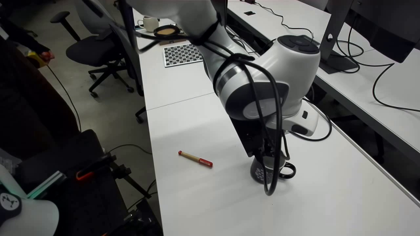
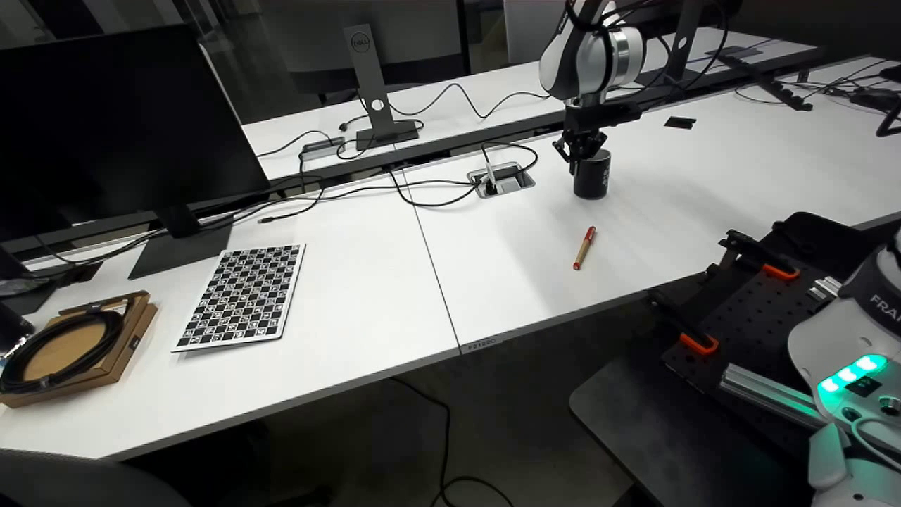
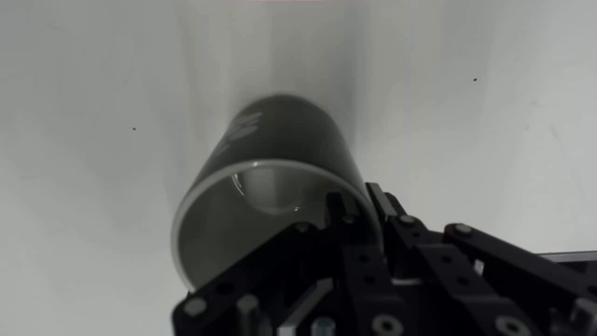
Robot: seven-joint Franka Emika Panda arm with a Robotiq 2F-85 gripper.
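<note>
A black mug (image 1: 258, 173) with white markings and a dark handle stands about upright under the arm; in exterior view 2 the mug (image 2: 593, 182) is near the back of the desk. My gripper is shut on the mug's wall, one finger inside the rim and the other outside, as the wrist view shows. The inside of the mug (image 3: 280, 129) looks empty where visible. Whether its base touches the desk I cannot tell. On the desk nearby lies a red and tan marker (image 1: 195, 159), apart from the mug.
A checkered board (image 2: 241, 296) and a cardboard box with coiled cable (image 2: 80, 342) occupy the far part of the desk. Cables and a socket recess (image 2: 502, 180) run along the back edge. White desk is clear around the marker.
</note>
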